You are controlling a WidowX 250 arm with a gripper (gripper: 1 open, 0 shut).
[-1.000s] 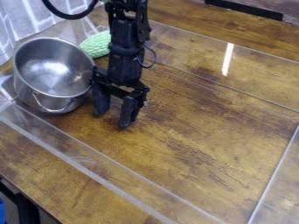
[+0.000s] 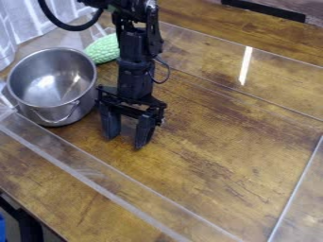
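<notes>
The black robot arm hangs from the top centre, its gripper (image 2: 131, 126) down low over the wooden table (image 2: 228, 151), just right of a steel pot (image 2: 48, 83). The two dark fingers stand apart with a gap between them, open and holding nothing. A green corn-like object (image 2: 78, 47) lies behind the pot, left of the arm.
The table's right and front areas are bare. Clear strips or panels run along the left, front and right edges. A dark edge borders the back right.
The gripper has shifted slightly over the table near the pot, its angle changing a little. The pot has shifted a little to the left.
</notes>
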